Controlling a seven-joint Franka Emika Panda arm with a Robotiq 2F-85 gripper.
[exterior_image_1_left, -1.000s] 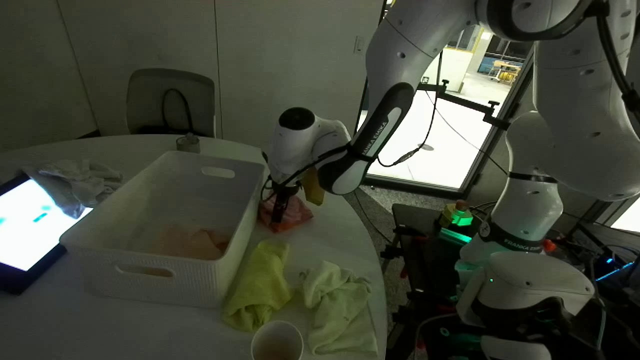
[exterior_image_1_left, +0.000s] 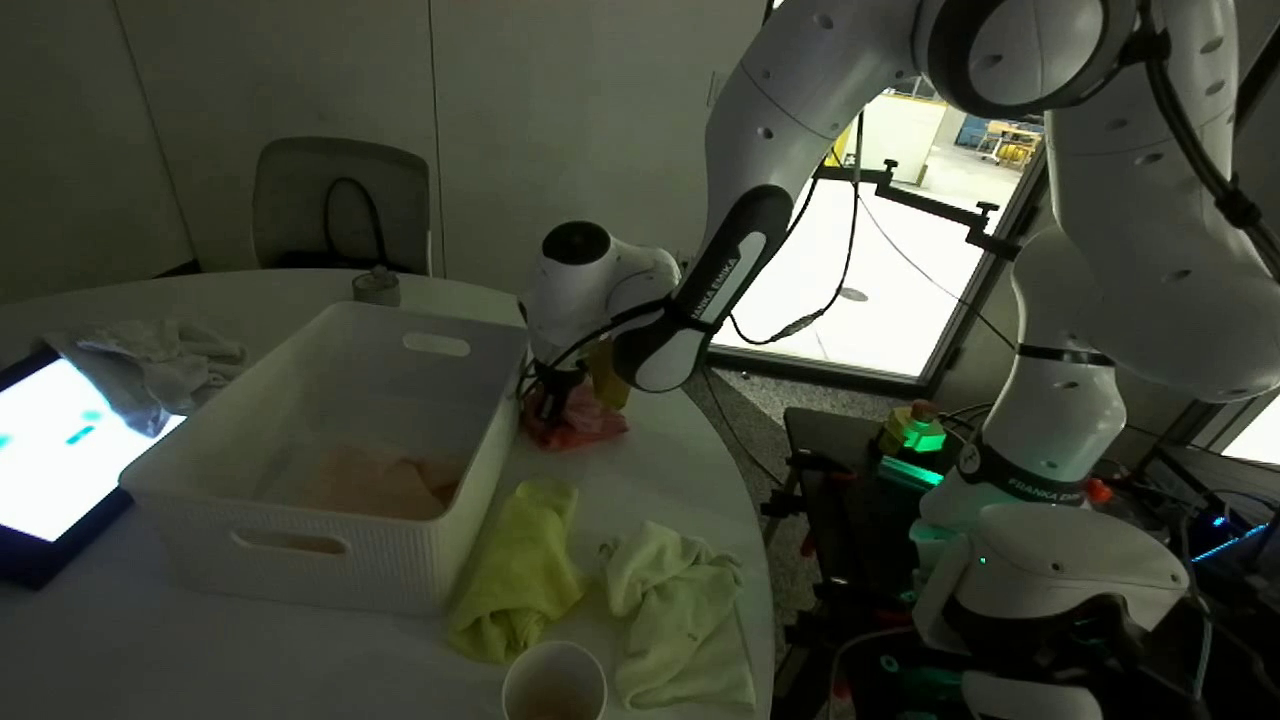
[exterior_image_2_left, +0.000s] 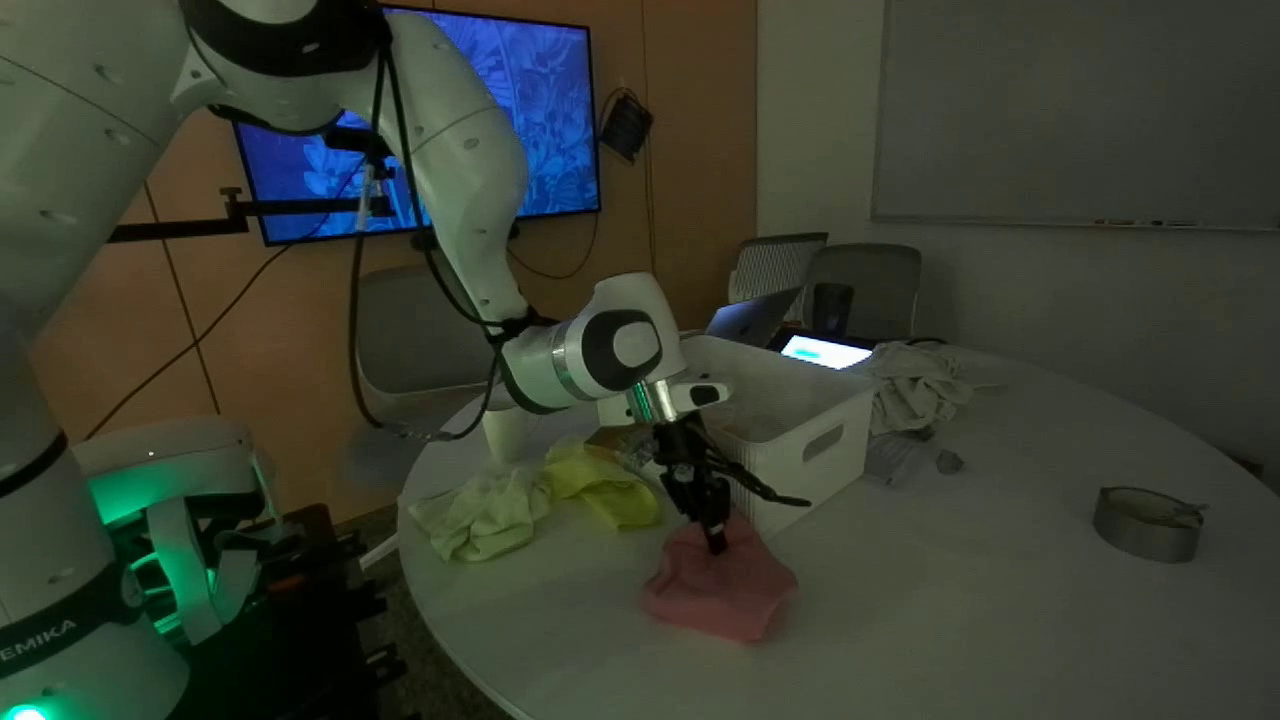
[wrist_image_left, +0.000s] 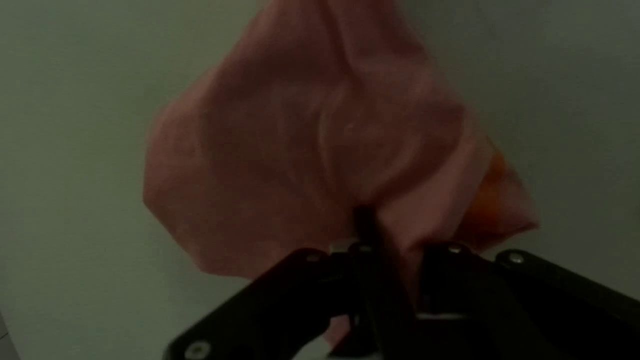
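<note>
A pink cloth (exterior_image_2_left: 723, 595) lies crumpled on the table beside a white bin, and its folds fill much of the wrist view, with an orange patch (wrist_image_left: 487, 201) at one corner. My gripper (exterior_image_2_left: 715, 542) points down into the cloth. Seen from the wrist, its dark fingers (wrist_image_left: 367, 231) are somewhat apart, with a fold of pink cloth between them. The image there is dim, and whether the fingers press on that fold cannot be told. In exterior view 1 the gripper (exterior_image_1_left: 552, 406) partly covers the cloth (exterior_image_1_left: 584, 422).
Inside the white bin (exterior_image_1_left: 324, 578) is a peach cloth (exterior_image_1_left: 378, 480). Yellow (exterior_image_1_left: 528, 564) and pale green (exterior_image_1_left: 678, 612) cloths lie near a cup (exterior_image_1_left: 554, 684). Grey cloth (exterior_image_2_left: 921, 386) lies beyond the bin. Around a tape roll (exterior_image_2_left: 1148, 524) the table is largely clear.
The arm has shifted left in exterior view 1, and the gripper's tip now sits farther back over the pink cloth. The bin and other cloths have stayed in place.
</note>
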